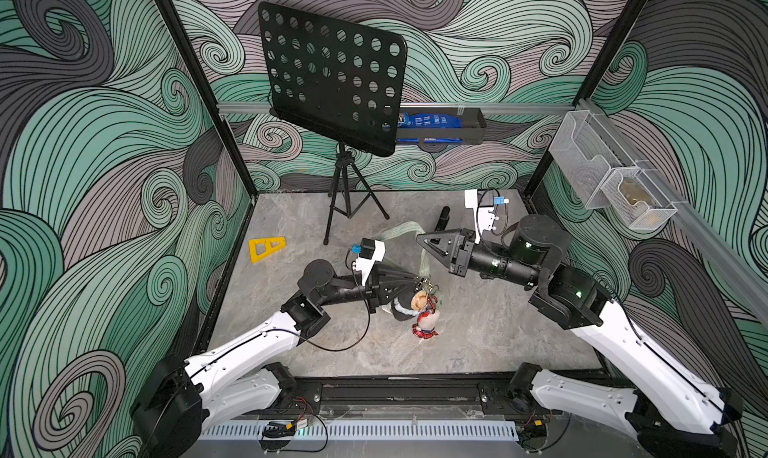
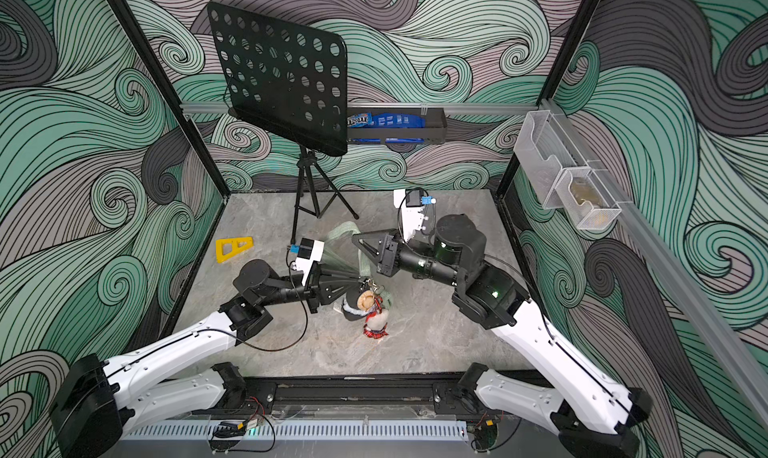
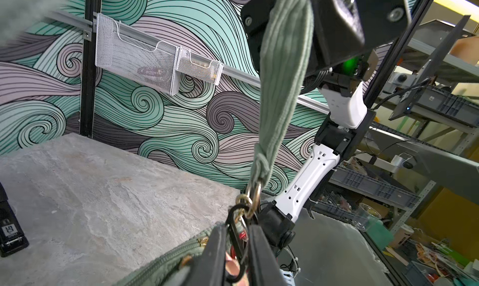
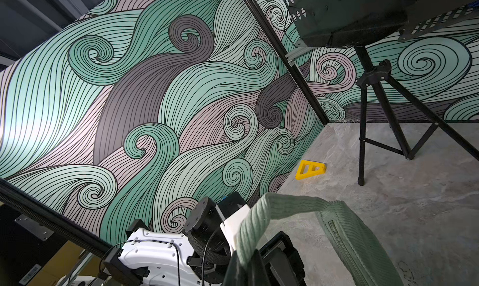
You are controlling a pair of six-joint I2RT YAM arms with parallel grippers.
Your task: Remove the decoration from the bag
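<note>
The green corduroy bag is lifted by its strap, which runs up into my right gripper, shut on it. Below, the strap ends in metal rings with a black loop. My left gripper is at these rings, its fingers close around the loop; whether it grips cannot be told. The decoration, a plush doll with red plaid and a tan part, hangs or rests below the left gripper, partly hidden by it.
A black music stand stands at the back left, a yellow triangle piece on the left of the table. A black object lies behind my right gripper. Wire baskets hang on the right rail.
</note>
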